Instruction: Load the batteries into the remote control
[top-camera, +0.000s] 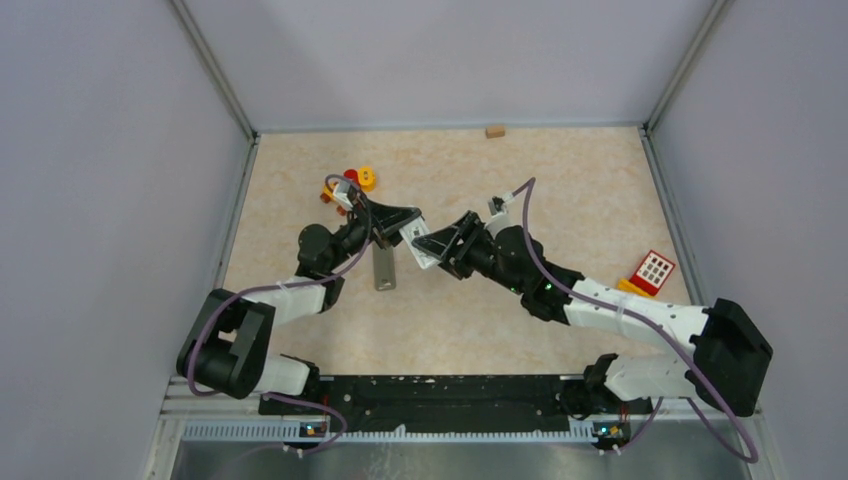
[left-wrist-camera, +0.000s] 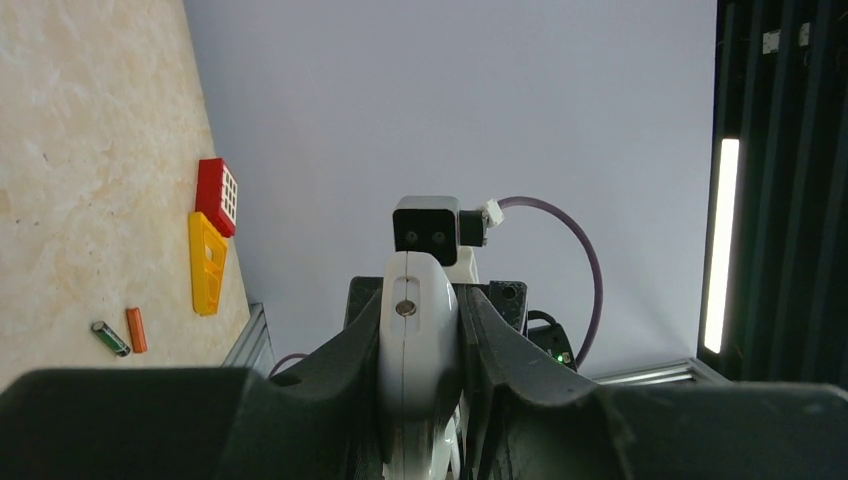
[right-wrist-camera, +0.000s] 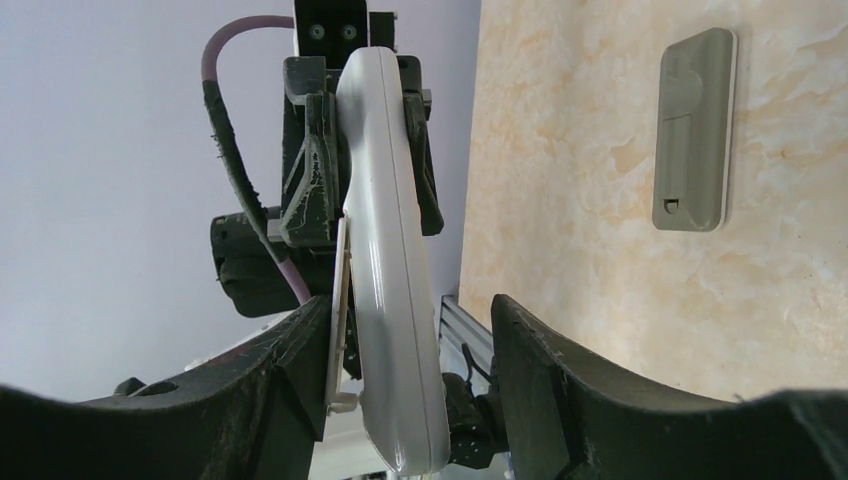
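The white remote (top-camera: 418, 245) is held roughly level above the table, a broad face up, in my left gripper, which is shut on it. In the right wrist view its long white side (right-wrist-camera: 390, 260) shows, with a thin white strip along its left. My right gripper is part open around the remote's free end, its fingers either side. A grey remote (right-wrist-camera: 693, 130) lies face down on the table. In the left wrist view a green battery (left-wrist-camera: 110, 338) and an orange battery (left-wrist-camera: 136, 330) lie on the table.
Red (top-camera: 652, 272) and yellow (left-wrist-camera: 205, 265) toy pieces lie at the right edge, more toys (top-camera: 366, 178) at the back left, and a small wooden block (top-camera: 495, 131) at the back. The middle back and front table are mostly clear.
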